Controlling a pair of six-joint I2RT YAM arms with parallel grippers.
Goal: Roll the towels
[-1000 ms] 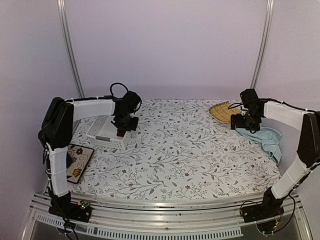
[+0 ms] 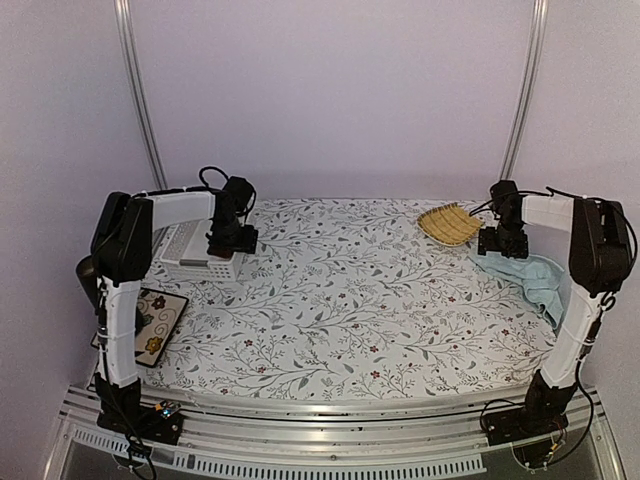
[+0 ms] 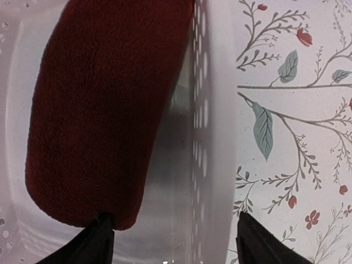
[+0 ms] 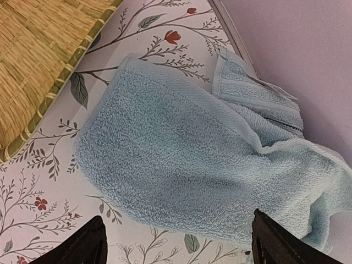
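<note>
A dark red towel (image 3: 99, 110) lies folded in a white plastic basket (image 2: 200, 268) at the left of the table. My left gripper (image 2: 232, 240) is over the basket's right wall, its open fingers either side of that wall in the left wrist view, holding nothing visible. A crumpled light blue towel (image 4: 181, 159) (image 2: 530, 285) lies at the right edge of the table. My right gripper (image 2: 503, 243) hangs open above it, with nothing between its fingers.
A woven tray (image 2: 447, 222) (image 4: 44, 49) sits at the back right beside the blue towel. A patterned board (image 2: 155, 330) lies at the front left. The middle of the patterned table is clear.
My left gripper has moved left, and the white basket has shifted left with it. My right gripper has moved a little to the right over the blue towel.
</note>
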